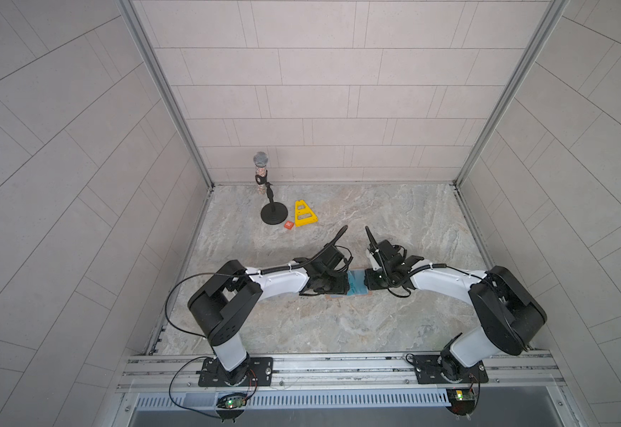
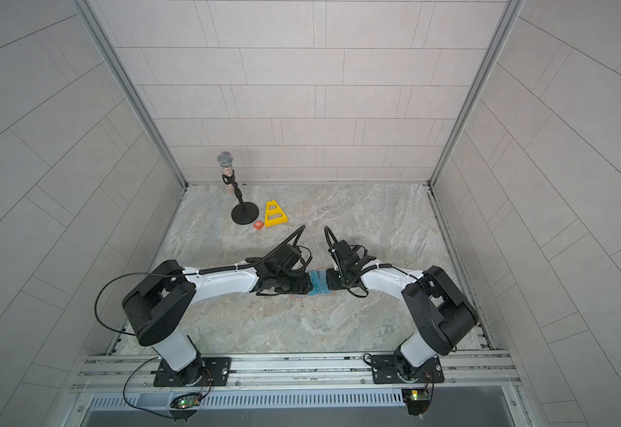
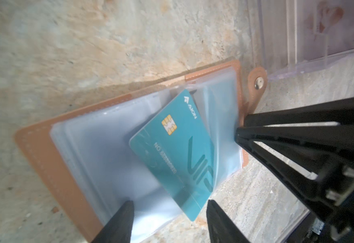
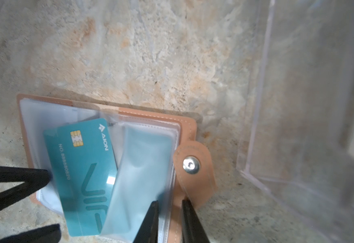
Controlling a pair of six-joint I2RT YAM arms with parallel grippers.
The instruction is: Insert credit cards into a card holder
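Observation:
An open tan card holder with clear sleeves and a snap tab lies flat between my grippers. A teal card rests among the sleeves, a blue sleeve beside it. My left gripper stands open over the holder at the card's lower end, nothing held. My right gripper is at the holder's tab-side edge, fingers a small gap apart over the sleeve edge and border; whether they pinch it is unclear.
A yellow stand, a small red block and a microphone on a stand are at the back left. Bare marble surrounds the holder front and back.

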